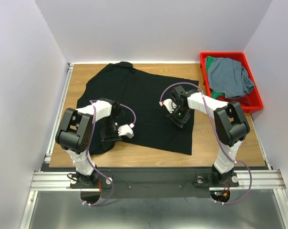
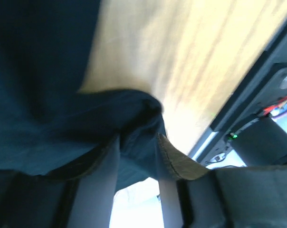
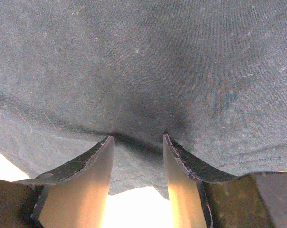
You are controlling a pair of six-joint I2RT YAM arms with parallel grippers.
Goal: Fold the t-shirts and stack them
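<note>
A black t-shirt (image 1: 144, 102) lies spread over most of the table, its lower left part, a sleeve by its look, reaching toward the front edge. Over that part hangs my left gripper (image 1: 111, 138). In the left wrist view a raised fold of the dark shirt (image 2: 138, 107) runs between and beyond the left fingers, which stand part open; a firm hold on the cloth does not show. My right gripper (image 1: 178, 119) hovers above the right side of the shirt, open. Flat cloth (image 3: 143, 95) with a shallow crease fills the right wrist view, below the fingertips.
At the back right a red bin (image 1: 256, 98) holds a grey shirt (image 1: 230, 78), with green cloth (image 1: 209, 62) beside it. Bare wood (image 1: 149, 157) shows along the front edge and at the right.
</note>
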